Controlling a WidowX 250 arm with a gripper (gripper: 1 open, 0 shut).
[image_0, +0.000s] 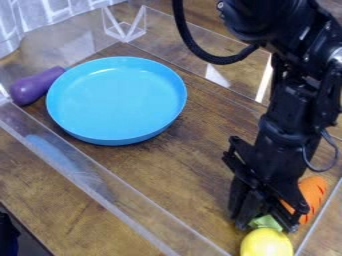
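Note:
My black gripper (247, 205) is low at the lower right, its fingers close together over a green object (286, 217), which they partly hide; whether anything is between them is unclear. An orange carrot (310, 198) lies just right of the gripper, partly covered by it. A yellow lemon-like piece (265, 243) sits at the bottom edge, just below the fingers.
A blue plate (116, 98) rests on the wooden surface at upper left, with a purple eggplant (36, 85) beside it. Clear plastic walls border the area. Bare wood lies between plate and gripper.

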